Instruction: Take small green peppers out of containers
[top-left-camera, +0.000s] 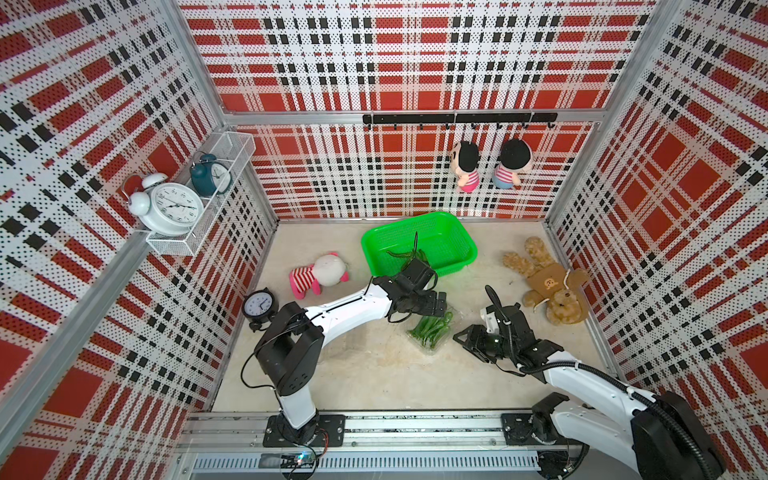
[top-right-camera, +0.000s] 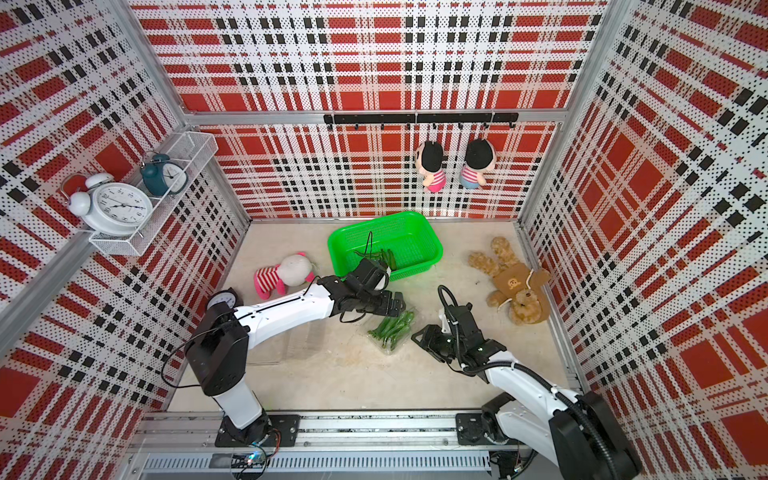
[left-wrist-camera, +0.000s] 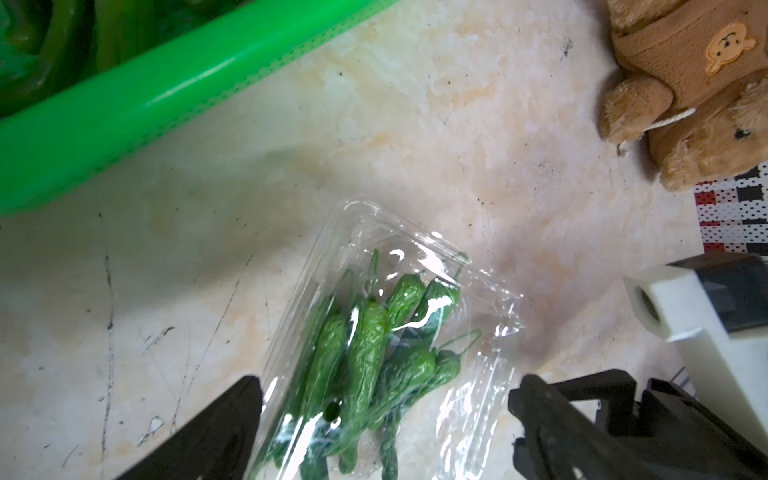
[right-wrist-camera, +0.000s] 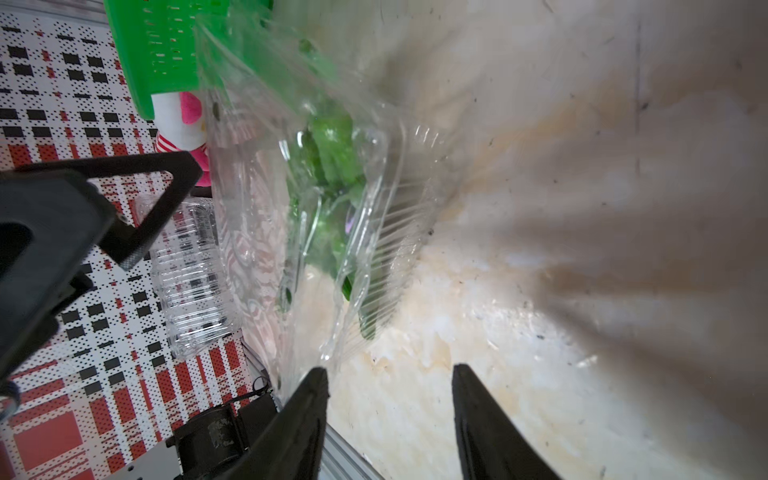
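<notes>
A clear plastic container (left-wrist-camera: 488, 344) of small green peppers (left-wrist-camera: 364, 360) lies on the table, in front of the green basket (top-left-camera: 460, 256), which holds more long green vegetables. My left gripper (top-left-camera: 432, 308) hovers over the container's back part, its fingers open to either side in the left wrist view, nothing between them. My right gripper is just right of the container, low over the table, its fingers part open with empty space between them.
A brown teddy bear (top-left-camera: 552, 280) lies at the right, a striped doll (top-left-camera: 308, 280) and a black clock (top-left-camera: 258, 305) at the left. A clear empty tray (right-wrist-camera: 184, 272) lies on the left. The front middle of the table is mostly clear.
</notes>
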